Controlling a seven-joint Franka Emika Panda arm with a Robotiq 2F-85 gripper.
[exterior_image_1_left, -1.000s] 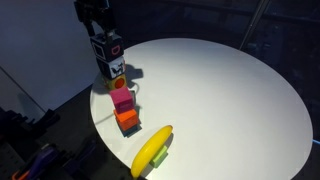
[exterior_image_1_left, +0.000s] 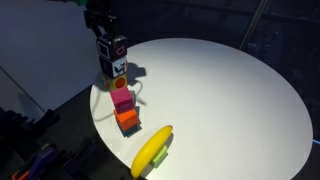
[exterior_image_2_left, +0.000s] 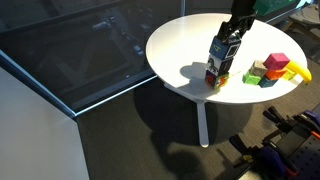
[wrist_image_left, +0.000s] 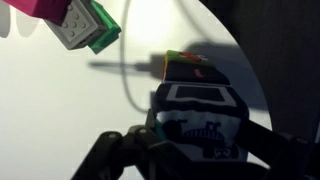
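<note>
A tall stack of cubes stands near the table's left edge in exterior view 1: dark cubes with white markings (exterior_image_1_left: 113, 50) on top and a yellow cube (exterior_image_1_left: 118, 83) at the bottom. At the stack's top is my gripper (exterior_image_1_left: 99, 24), dark and hard to make out there. In exterior view 2 the gripper (exterior_image_2_left: 238, 28) stands at the upper dark cube (exterior_image_2_left: 224, 50). Looking down in the wrist view, the black-and-white cube (wrist_image_left: 203, 95) lies between the dark fingers; whether they touch it cannot be told. The lower cubes are mostly hidden there.
Close to the stack sit a pink cube (exterior_image_1_left: 121, 98) and an orange cube (exterior_image_1_left: 127, 119). A yellow banana (exterior_image_1_left: 152, 150) lies at the front edge, beside a small green block (exterior_image_1_left: 160, 156). The table's middle and right (exterior_image_1_left: 220, 100) are clear.
The upper dark cubes have shifted slightly right and down, more in line above the yellow cube. My gripper has moved slightly with them. The other objects have stayed put.
</note>
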